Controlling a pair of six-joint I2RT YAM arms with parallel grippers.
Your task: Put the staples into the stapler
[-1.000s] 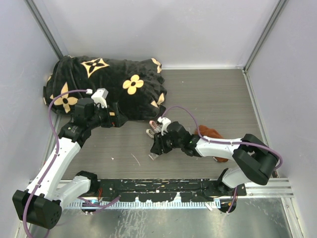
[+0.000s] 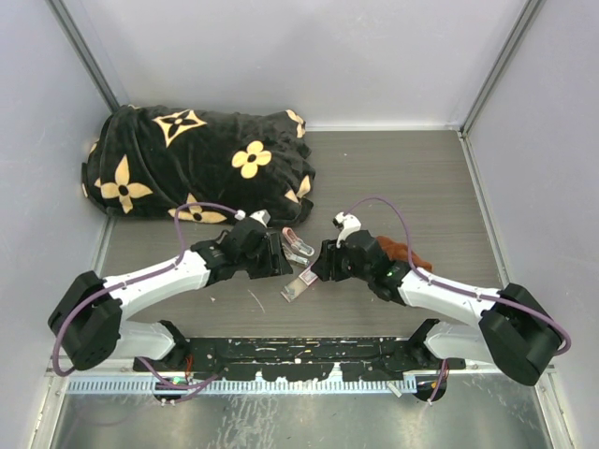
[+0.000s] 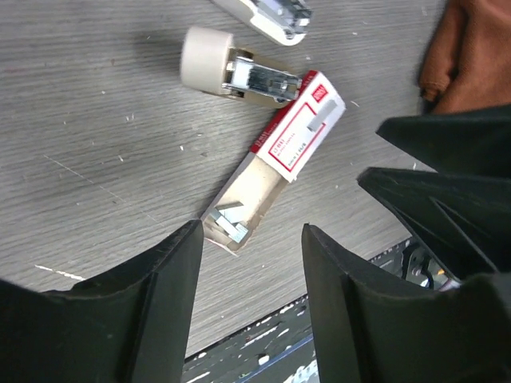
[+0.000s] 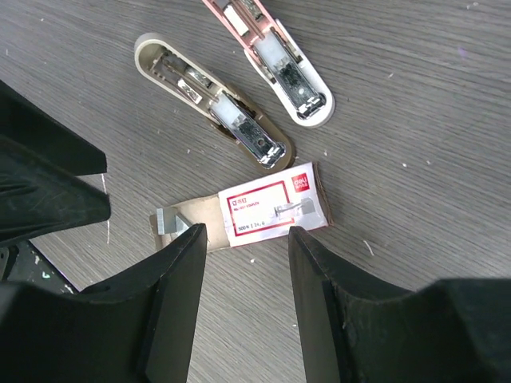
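Note:
The staple box has a red and white sleeve (image 3: 300,130) and a pulled-out cardboard tray (image 3: 254,185). Several short grey staple strips (image 3: 230,219) lie at the tray's end. Beside the sleeve is a beige and brown stapler (image 4: 204,92), its metal inside showing; a pink and white stapler (image 4: 287,68) lies parallel behind it. My left gripper is open near the strips, with its fingertips apart and nothing held. My right gripper, open and empty too, hovers by the sleeve's near edge. In the top view both grippers partly cover the staplers and box.
A dark flowered cushion (image 2: 206,164) fills the back left. Something brown and soft (image 2: 402,251) lies to the right, behind the right arm. The back right of the table (image 2: 402,178) is clear. My two grippers are close to each other.
My left gripper has come right and forward from near the cushion to the staple box. The right gripper has shifted right, uncovering more of the box. The box and staplers appear unmoved.

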